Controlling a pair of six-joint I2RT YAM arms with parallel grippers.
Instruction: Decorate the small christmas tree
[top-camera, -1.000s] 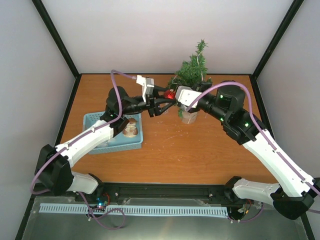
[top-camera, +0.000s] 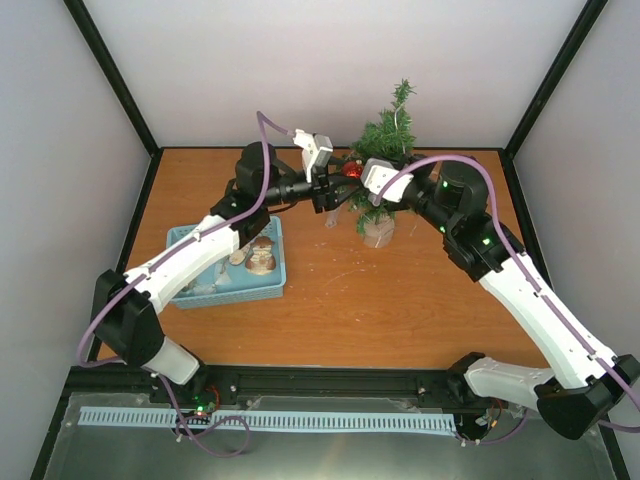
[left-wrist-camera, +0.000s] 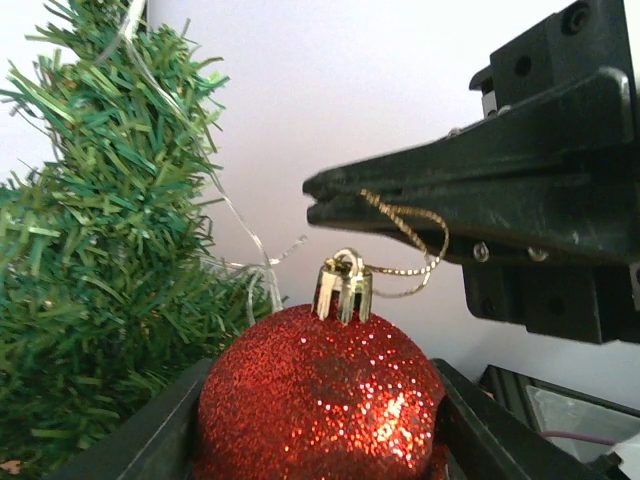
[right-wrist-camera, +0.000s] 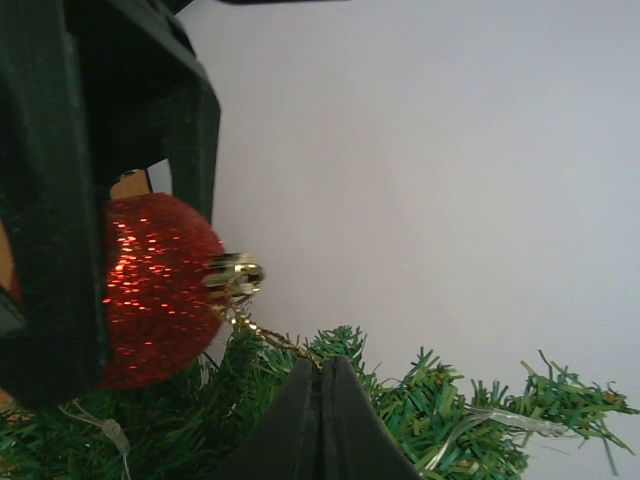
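A glittery red bauble (left-wrist-camera: 320, 400) with a gold cap is held in my left gripper (top-camera: 345, 186), which is shut on it. From the cap a gold string loop (left-wrist-camera: 410, 225) runs up to the tips of my right gripper. The right gripper is shut with the thin string at its tips. Green branches of the small Christmas tree (top-camera: 385, 140) rise behind both grippers, and its wrapped base (top-camera: 379, 232) stands on the table. In the right wrist view the bauble (right-wrist-camera: 155, 290) sits between the dark left fingers, beside the branches.
On the left of the table is a blue basket (top-camera: 230, 293) with a few ornaments, partly under the left arm. A clear light wire (left-wrist-camera: 235, 205) winds around the tree. The front middle of the table is bare.
Over the last second my left gripper and the bauble have moved right and slightly back, toward the tree. The right arm has shifted slightly along with it.
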